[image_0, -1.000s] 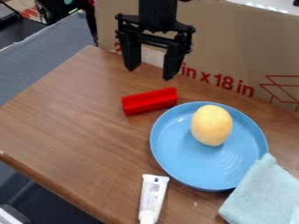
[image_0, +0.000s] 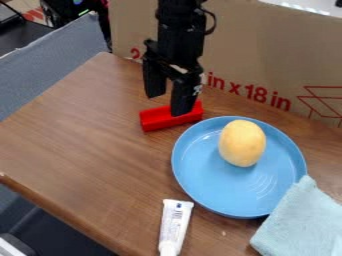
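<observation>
My black gripper (image_0: 170, 90) hangs open in the upper middle, its fingers pointing down just above a red rectangular block that lies on the wooden table (image_0: 80, 135). One finger reaches down near the cylinder's back; whether it touches cannot be told. A blue plate (image_0: 211, 185) sits to the right with a yellow oval object (image_0: 241, 143) on it.
A white tube (image_0: 174, 225) lies at the front, a light blue cloth (image_0: 297, 225) at the front right. A cardboard box (image_0: 267, 55) stands along the back. The left half of the table is clear.
The gripper has come down toward the red block and turned, so its fingers now appear closer together in the view. The objects on the table are unmoved.
</observation>
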